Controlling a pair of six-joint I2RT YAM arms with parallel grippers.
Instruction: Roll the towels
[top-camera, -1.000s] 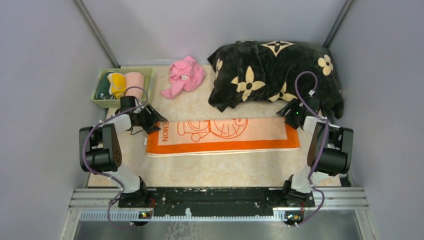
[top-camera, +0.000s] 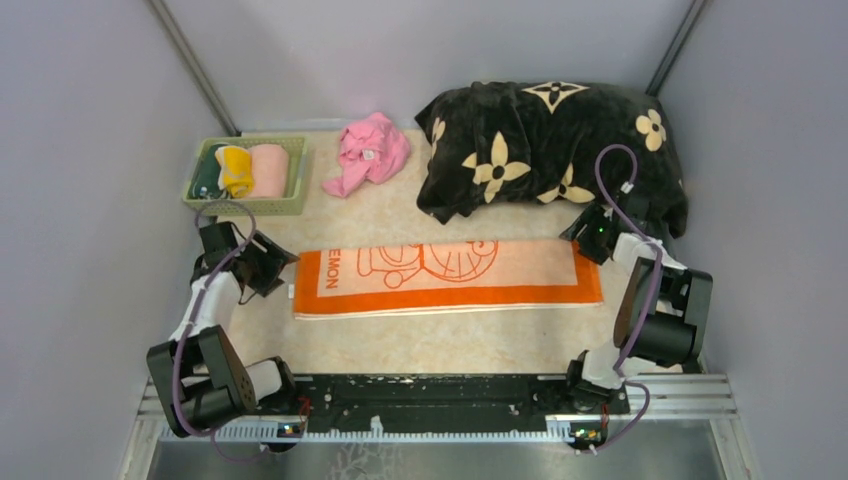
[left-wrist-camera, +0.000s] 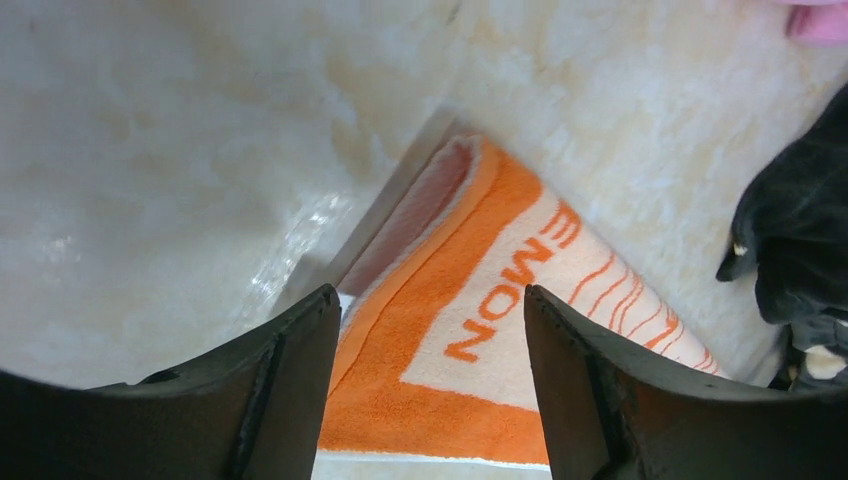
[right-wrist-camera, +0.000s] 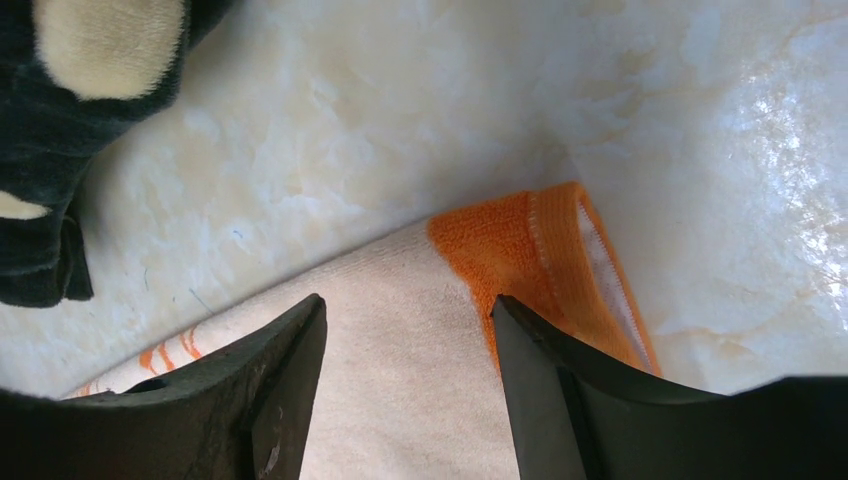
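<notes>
Stretched flat across the table, the folded orange and peach towel (top-camera: 440, 275) forms a long strip with lettering near its left end. Just left of that end is my left gripper (top-camera: 284, 270), its fingers wide apart; in the left wrist view the towel's end (left-wrist-camera: 430, 340) shows between and beyond them, ungripped. My right gripper (top-camera: 582, 242) is over the towel's far right corner. Its fingers (right-wrist-camera: 285, 380) stand apart in the right wrist view, with the towel's orange corner (right-wrist-camera: 510, 240) lying ahead of them, upright edges slightly parted.
A green basket (top-camera: 296, 205) at the back left holds several rolled towels. Beside it lies a crumpled pink towel (top-camera: 372, 150). A large black flowered cloth heap (top-camera: 530, 150) fills the back right, close to my right gripper. The table in front of the towel is clear.
My left gripper has come away from the towel's far left corner, moving left and toward the front. The towel has shifted slightly toward the front. My right gripper has moved only a little.
</notes>
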